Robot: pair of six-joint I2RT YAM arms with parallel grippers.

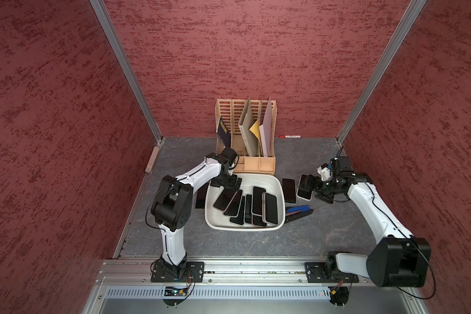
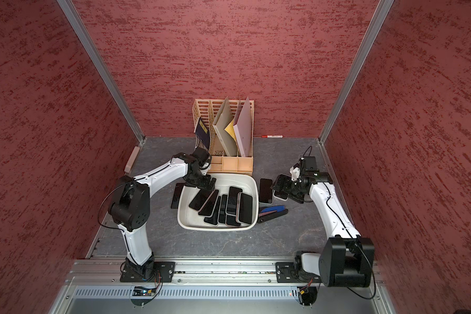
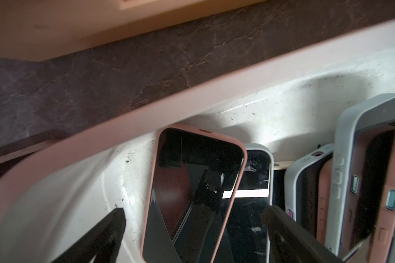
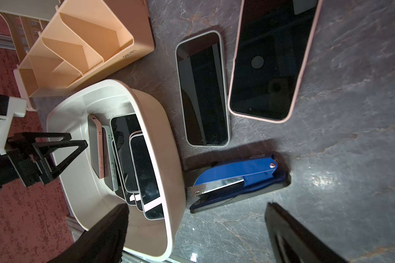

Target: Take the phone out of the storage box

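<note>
The white storage box (image 1: 219, 226) holds several dark-screened phones, most leaning in a row. At its left end, in the left wrist view, a phone with a pink edge (image 3: 193, 192) lies partly over a light-edged phone (image 3: 251, 206). My left gripper is open above these two, its fingers spread wide with nothing held. Over the table right of the box, my right gripper stands open and empty. Two phones lie on the table there, a grey-edged phone (image 4: 202, 89) and a pink-edged phone (image 4: 270, 65).
A blue stapler (image 4: 237, 179) sits against the box's right side. Behind the box stands a plastic organizer (image 1: 259, 164) with folders. Another phone (image 1: 200, 196) lies left of the box, and a red marker (image 1: 290, 136) rests at the back. The table in front is clear.
</note>
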